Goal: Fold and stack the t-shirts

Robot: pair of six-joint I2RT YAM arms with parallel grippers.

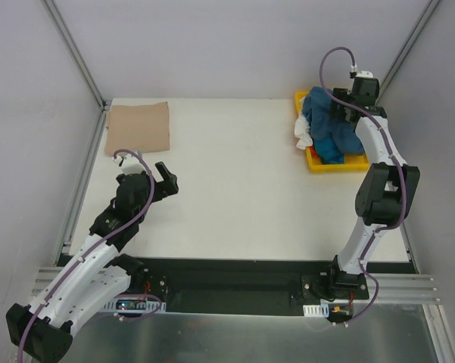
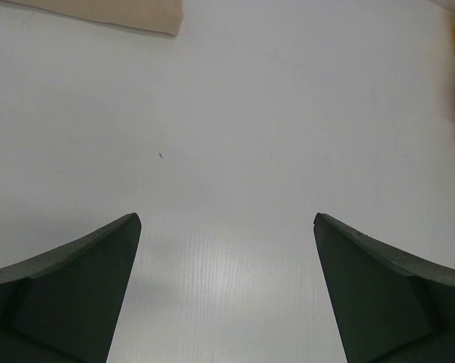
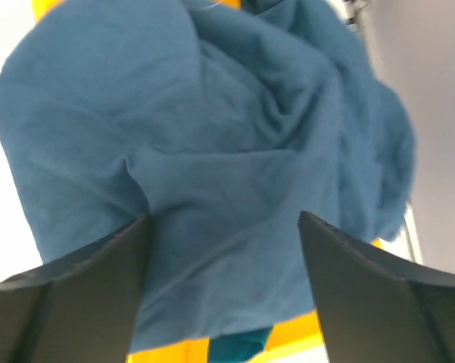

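Note:
A crumpled blue shirt [image 1: 329,132] lies heaped in the yellow bin [image 1: 329,167] at the right of the table. White cloth [image 1: 303,134] pokes out at the bin's left side. Above the heap is my right gripper [image 1: 341,104]; in the right wrist view its fingers [image 3: 98,295] stand apart over the blue fabric [image 3: 212,189], which is not pinched. A flat tan folded shirt [image 1: 138,127] rests at the table's back left. My left gripper [image 1: 165,181] is open over bare table, with nothing between its fingers.
The white table [image 1: 235,181] is clear through its middle and front. A wall [image 1: 431,98] stands close behind and to the right of the bin. A bit of red cloth [image 1: 313,152] shows at the bin's left edge.

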